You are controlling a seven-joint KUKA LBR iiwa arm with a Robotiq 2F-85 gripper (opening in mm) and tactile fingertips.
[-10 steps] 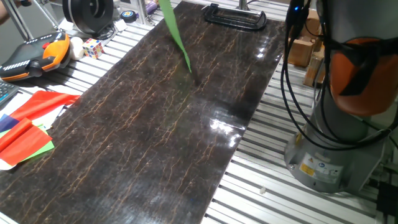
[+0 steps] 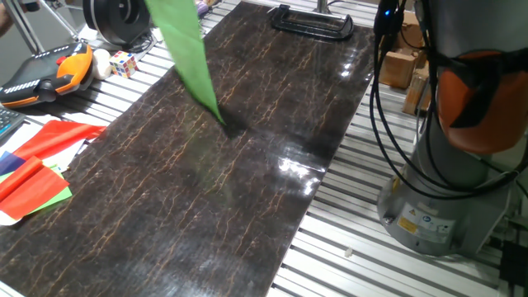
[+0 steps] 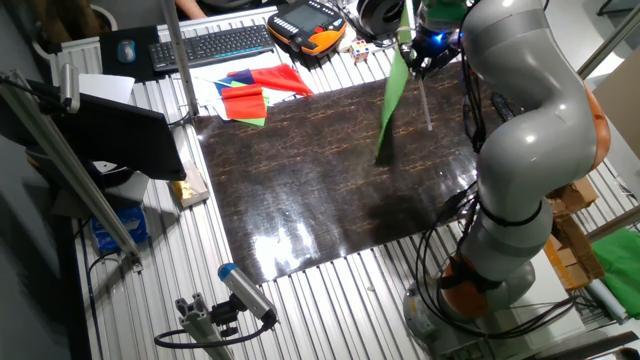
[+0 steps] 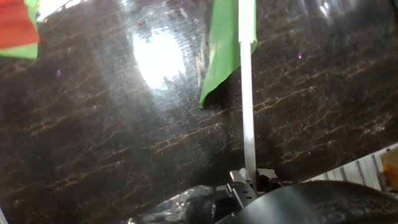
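Note:
A green flag (image 4: 225, 50) hangs from a thin white stick (image 4: 247, 106) in the wrist view. At the bottom of that view the stick's near end meets my gripper, which looks shut on it. In exterior view 2 my gripper (image 3: 424, 64) is high over the far side of the dark board, the green flag (image 3: 393, 105) drooping beside it. The cloth's pointed lower tip appears close above the board; contact cannot be judged. Exterior view 1 shows only the green flag (image 2: 186, 54), with the gripper out of frame.
Red, green and blue flags (image 3: 245, 100) lie at the dark marbled board's (image 3: 310, 180) far left edge. Beyond the board are a keyboard (image 3: 212, 47), an orange-black pendant (image 3: 308, 25) and a puzzle cube (image 2: 124, 63). A black clamp (image 2: 312, 23) grips one board end. The board's middle is clear.
In exterior view 1 the green flag has swept leftward and somewhat nearer the camera, its tip lower in the frame and more cloth showing. The loose flags have stayed put.

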